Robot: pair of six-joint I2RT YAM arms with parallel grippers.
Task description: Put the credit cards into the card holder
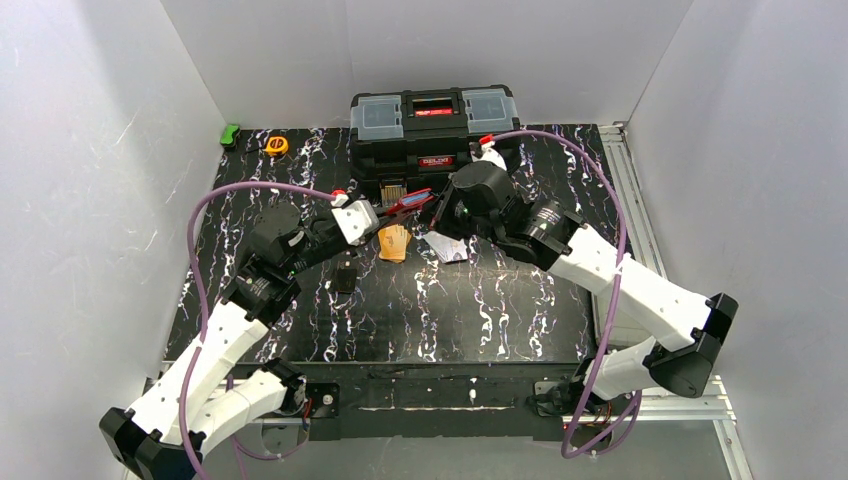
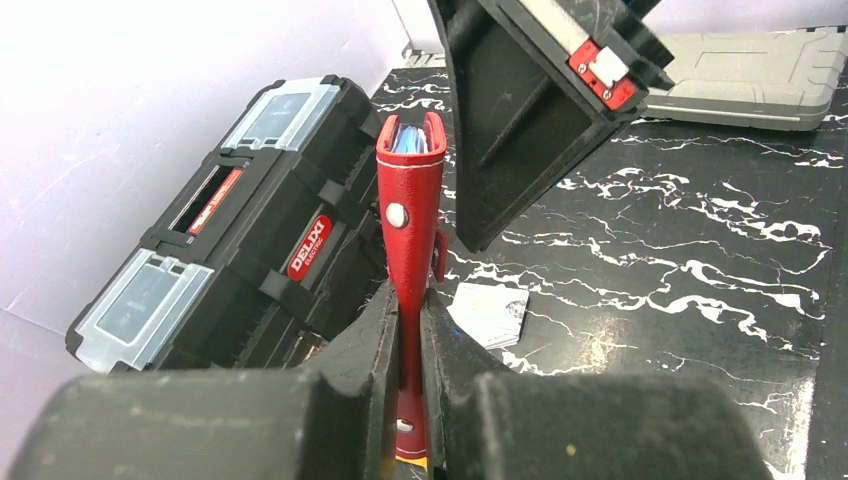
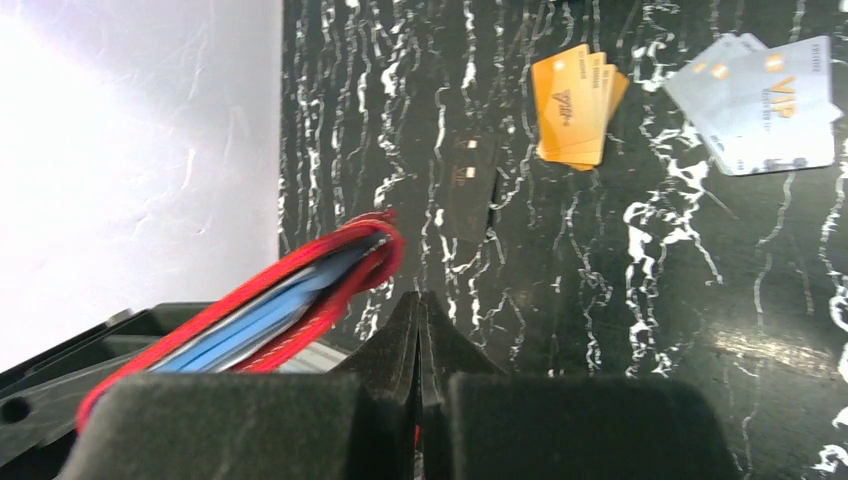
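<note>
My left gripper is shut on the red card holder [image 2: 411, 215] and keeps it upright in the left wrist view, raised off the table. Edges of blue and whitish cards [image 2: 410, 140] show inside the holder's open end. Close beside that end is my right gripper, its fingers together with nothing visible between them. Orange cards [image 3: 570, 105] lie fanned on the table, with silver VIP cards [image 3: 770, 110] to their right in the right wrist view. A dark card [image 3: 468, 185] is on the table to their left.
A black toolbox [image 1: 435, 145] stands at the back, just behind both grippers. An orange tape measure [image 1: 277, 146] and a green object [image 1: 230, 135] sit at the back left. The front of the marbled table [image 1: 460, 320] is bare.
</note>
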